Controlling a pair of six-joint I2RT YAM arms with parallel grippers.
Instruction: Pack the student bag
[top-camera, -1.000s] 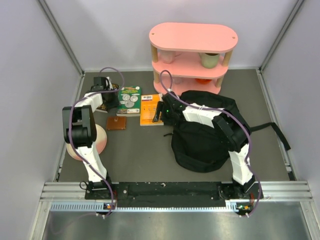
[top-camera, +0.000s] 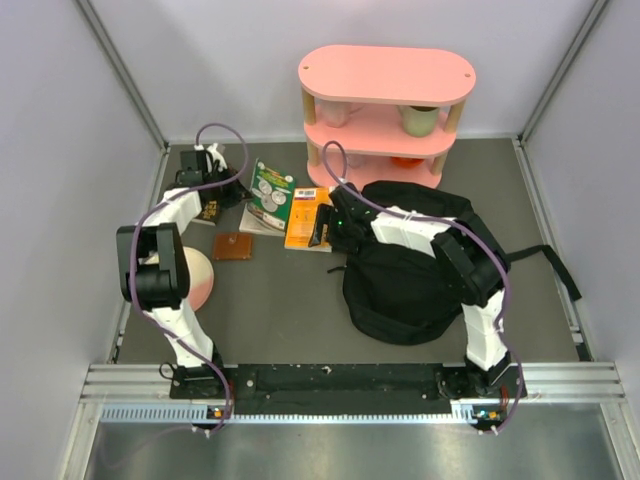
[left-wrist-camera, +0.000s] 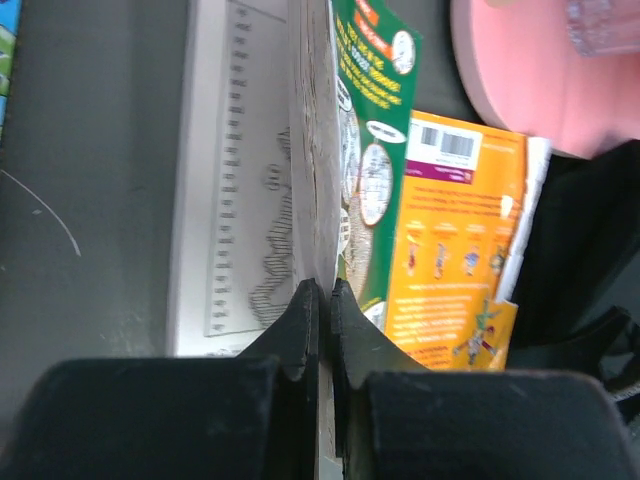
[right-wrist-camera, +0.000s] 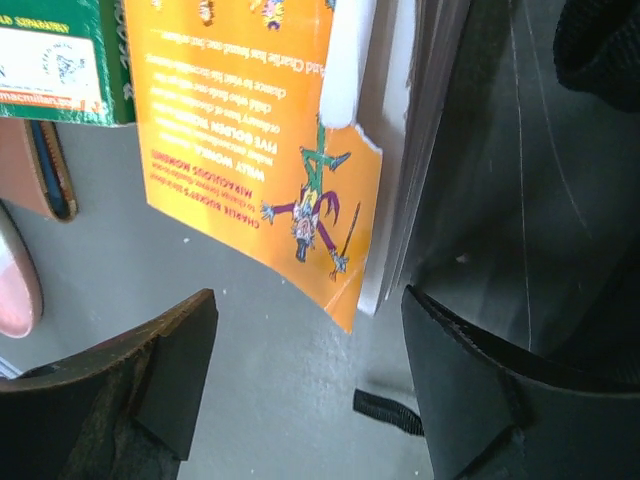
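Note:
A green book (top-camera: 271, 195) lies at the back with its cover lifted and a printed page (left-wrist-camera: 245, 180) bared beneath. My left gripper is shut on the raised cover's edge, which runs up from between the fingertips. To its right is an orange book (top-camera: 304, 215), with a corner of its cover bent out past the pages in the right wrist view. My right gripper is open around that lower corner, with a gap on both sides. The black bag (top-camera: 410, 300) lies spread on the right, partly under the right arm.
A brown wallet (top-camera: 233, 247) lies in front of the green book. Another book (top-camera: 207, 213) is partly hidden by the left gripper. A pink shelf (top-camera: 388, 75) stands at the back, and a pink round item (top-camera: 201, 280) lies beside the left arm. The front middle floor is clear.
The left gripper has moved slightly right, and the green book has turned, its cover now raised. The orange book has shifted a little to the right. The right gripper has barely moved, also to the right.

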